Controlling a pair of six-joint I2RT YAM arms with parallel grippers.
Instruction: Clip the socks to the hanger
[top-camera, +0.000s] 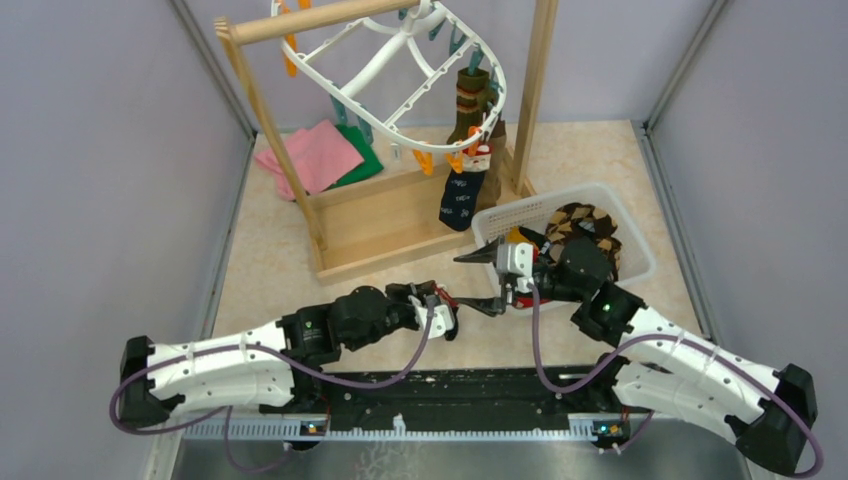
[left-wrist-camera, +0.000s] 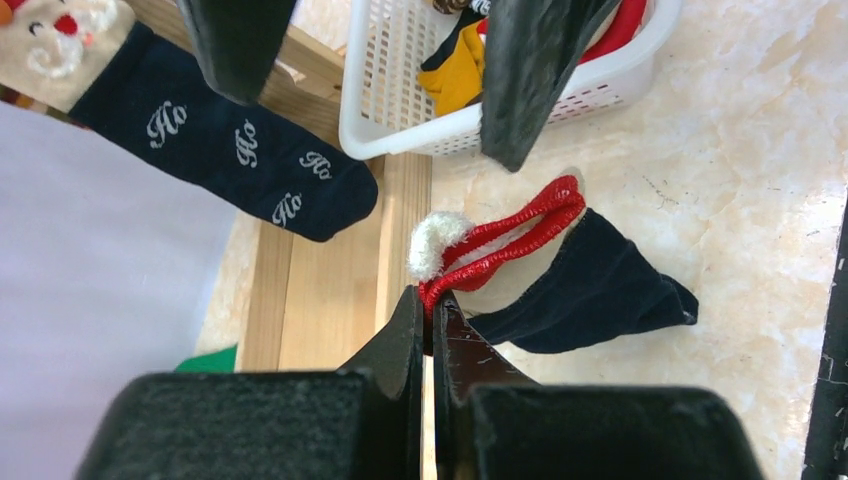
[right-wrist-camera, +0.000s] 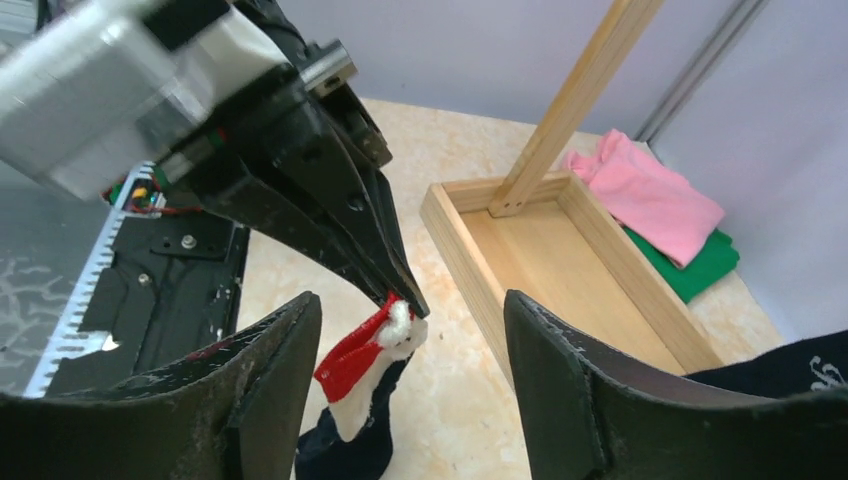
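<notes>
My left gripper is shut on the red cuff of a Santa sock (left-wrist-camera: 590, 280) with a white fur trim and navy foot, which dangles below it over the table. My right gripper (top-camera: 476, 281) stands open just to the right, its fingers either side of that cuff but not closed on it; in the right wrist view the cuff (right-wrist-camera: 350, 365) lies between and beyond them. The white hanger (top-camera: 400, 120) has clips round its ring; a navy Santa sock (top-camera: 462, 195) and olive socks (top-camera: 470, 100) hang on its right side.
A white basket (top-camera: 640, 260) of socks stands at the right, close behind the right arm. The wooden stand's box (top-camera: 340, 266) is behind the grippers. Pink (top-camera: 310, 160) and green cloths (top-camera: 365, 165) lie at the back left.
</notes>
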